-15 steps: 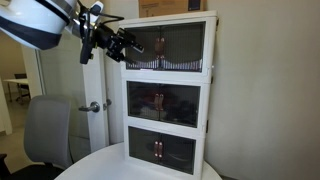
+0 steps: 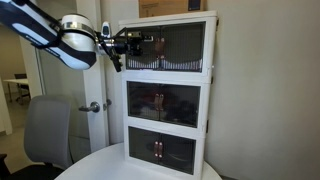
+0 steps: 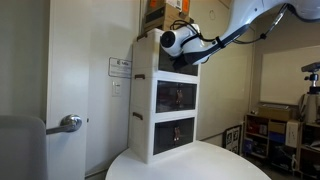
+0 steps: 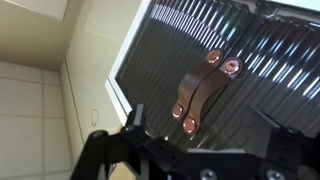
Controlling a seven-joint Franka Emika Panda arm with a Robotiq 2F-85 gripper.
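A white three-tier cabinet [image 2: 206, 100] with dark doors stands upright. My gripper [image 2: 146, 39] is in front of its top tier, near the doors' meeting edge. Two brown leather handles [image 4: 205, 85] hang side by side on the ribbed top doors in the wrist view, fixed by copper-coloured studs. My open gripper has its dark fingers to either side of the handles' lower ends, with nothing held. Whether the fingers touch the doors cannot be told. Exterior view 2 shows the arm [image 3: 225, 40] reaching the cabinet from the right.
Cardboard boxes [image 3: 165, 15] sit on top of the cabinet. It stands on a round white table [image 3: 205, 163], whose front is clear. A grey chair [image 2: 48, 130] and a door with a lever handle [image 2: 94, 107] are at the left.
The arm has moved right in exterior view 1, bringing my gripper from the cabinet's left edge across to the top doors' handles. The doors look unchanged.
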